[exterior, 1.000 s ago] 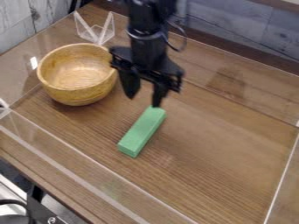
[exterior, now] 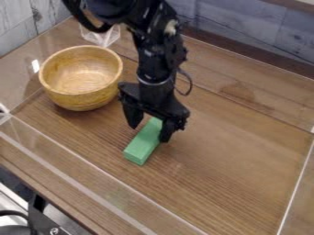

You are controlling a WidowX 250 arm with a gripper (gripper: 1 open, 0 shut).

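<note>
A green elongated block (exterior: 143,146) lies on the wooden table in the centre. My black gripper (exterior: 153,115) is low over its upper end, its fingers spread on either side near that end; whether they touch it is unclear. The upper part of the block is partly hidden by the gripper.
A yellow bowl (exterior: 76,87) sits at the left. A clear plastic object (exterior: 105,35) is at the upper left. The table (exterior: 233,156) is bare to the right and in front. Dark cabling shows at the lower left corner.
My gripper has come down and forward from above and behind the green block to its upper end. The block appears to lie where it was.
</note>
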